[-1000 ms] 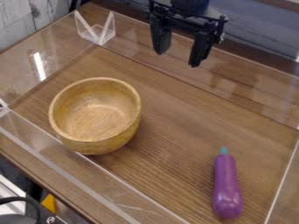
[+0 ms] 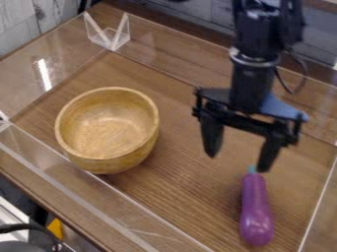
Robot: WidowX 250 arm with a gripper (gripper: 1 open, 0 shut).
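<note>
A dark robot arm comes down from the top right, its gripper (image 2: 247, 128) open over the wooden table, with its fingers spread above and behind a purple eggplant-like object (image 2: 255, 213) lying lengthwise at the lower right. A large tan bowl (image 2: 108, 145) sits at the left, apart from the gripper. Nothing shows between the fingers.
The wooden table (image 2: 158, 207) has clear room in the middle and at the back left. A small clear V-shaped plastic item (image 2: 108, 34) stands at the back left. The table's edge runs along the lower left.
The gripper has moved forward and down from the back of the table, toward the purple object. The bowl and purple object have stayed in place.
</note>
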